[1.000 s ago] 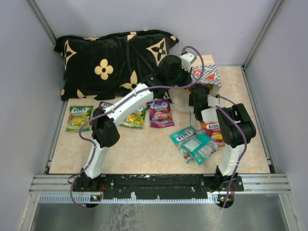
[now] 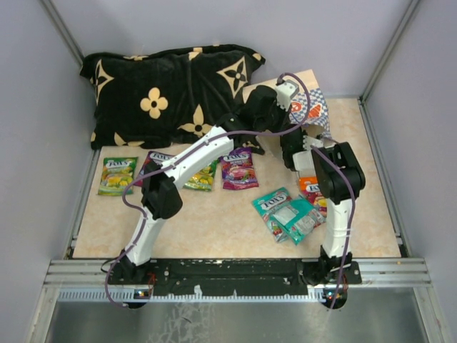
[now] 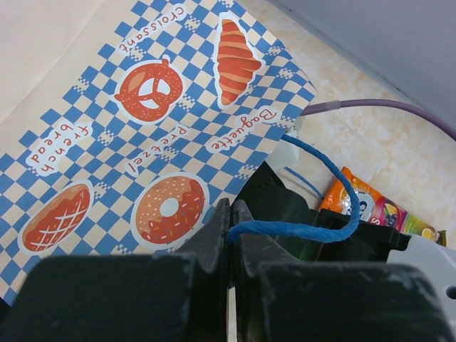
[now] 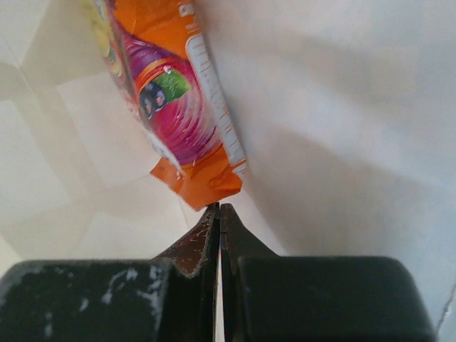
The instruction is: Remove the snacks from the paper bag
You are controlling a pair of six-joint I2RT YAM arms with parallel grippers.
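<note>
The paper bag [image 3: 92, 149], blue-and-white checked with pastry prints, leans at the back right. My left gripper is shut on its blue rope handle [image 3: 303, 229]. Inside the bag, in the right wrist view, stands an orange snack bag [image 4: 178, 107] with a berry picture, close to the inner wall. The closed fingertips of my right gripper are just below its crimped lower end, with nothing between them. From above, the right gripper's tips are hidden in the bag's opening.
Several Fox's bags lie on the table: a green one [image 2: 117, 176] at left, a purple one [image 2: 238, 170] in the middle, teal ones [image 2: 297, 220] and a red-orange one [image 2: 313, 193] at right. A black pillow [image 2: 164, 96] fills the back left. The front left is clear.
The left gripper keeps the handle; the paper bag has shifted slightly. Inside it, my right gripper has just closed short of the orange snack bag and caught nothing.
</note>
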